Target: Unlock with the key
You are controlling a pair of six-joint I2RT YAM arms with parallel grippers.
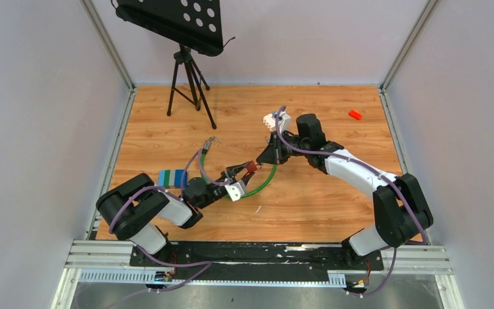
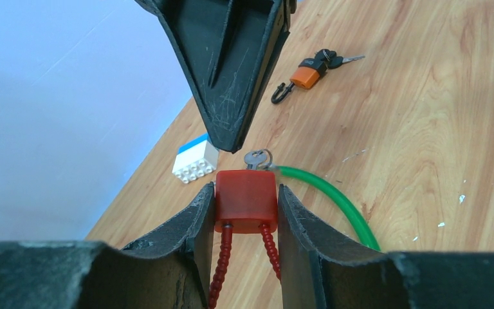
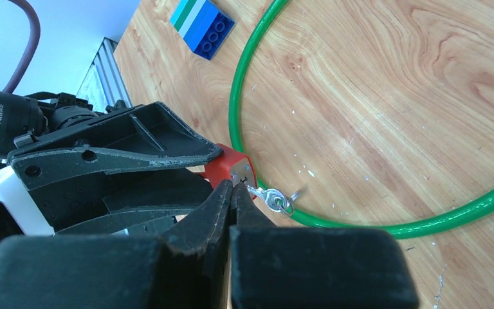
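A red padlock [image 2: 246,201] sits between the fingers of my left gripper, both fingers against its sides; its two twisted red shackle legs trail toward the camera. In the right wrist view the padlock [image 3: 227,166] turns its metal face toward my right gripper. That gripper is shut, its tips close to this face, and nothing shows clearly between them. A silver key [image 3: 273,198] with a ring is at the padlock's face, beside my right fingertips. How deep its blade sits in the lock cannot be told.
A green hose [image 3: 424,228] curves over the table below the grippers. An orange padlock [image 2: 306,77] with keys lies on the table. White bricks [image 2: 196,159] and blue-green bricks [image 1: 172,178] stand apart. A black stand [image 1: 190,71] is at the back left.
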